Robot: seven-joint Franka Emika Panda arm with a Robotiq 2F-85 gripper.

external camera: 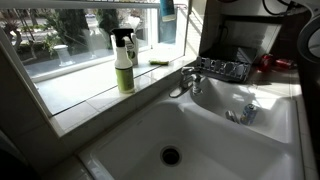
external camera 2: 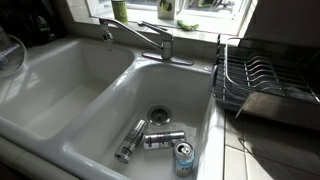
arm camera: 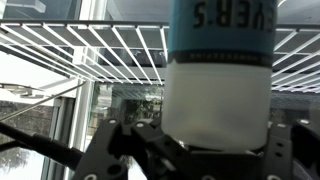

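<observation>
In the wrist view a blue bottle point(arm camera: 220, 30) with a pale lower end point(arm camera: 216, 105) stands roughly upright in front of a white wire shelf. My gripper is shut on it, the dark fingers point(arm camera: 100, 152) at the bottom of that view. Exterior view 1 shows a blue piece point(external camera: 167, 10), likely this bottle, at the top edge before the window. Its upper part is cut off there, and the gripper cannot be made out.
White wire shelf point(arm camera: 120, 45) spans the wrist view. Several cans, one a blue-and-white can point(external camera 2: 184, 158), are in one basin of the double sink point(external camera 2: 60, 140). A spray bottle point(external camera: 123, 65) stands on the windowsill. A dish rack point(external camera 2: 275, 75) flanks the sink; the other basin is empty.
</observation>
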